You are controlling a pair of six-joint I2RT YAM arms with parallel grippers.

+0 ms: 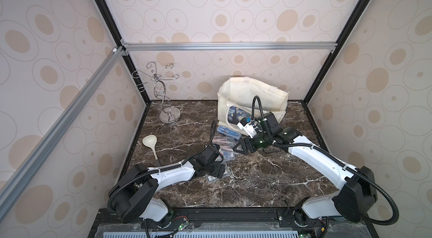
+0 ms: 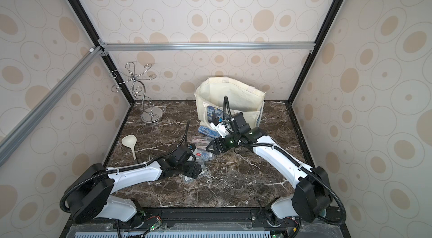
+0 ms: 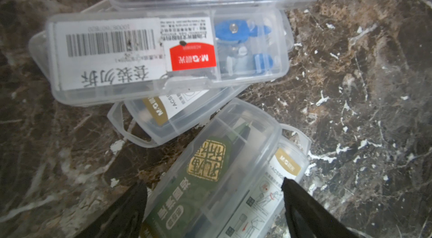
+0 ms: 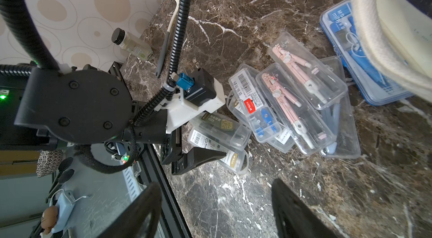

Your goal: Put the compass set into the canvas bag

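Observation:
Several clear plastic compass cases lie in a loose pile on the marble table: pink sets (image 4: 288,112), a blue-and-white one (image 3: 166,53), a green one (image 3: 202,166) and a blue case (image 4: 342,26) by the canvas bag (image 1: 252,89). My left gripper hangs low over the green case and the one beneath it, fingers apart on either side, part open. My right gripper is above the pile's front-right, fingers apart over bare table, empty. The bag stands upright at the back right.
A metal stand (image 1: 169,114) is at the back left. A white ladle (image 1: 149,140) and a small jar (image 4: 132,44) lie at the left. Bare table is free at the front right.

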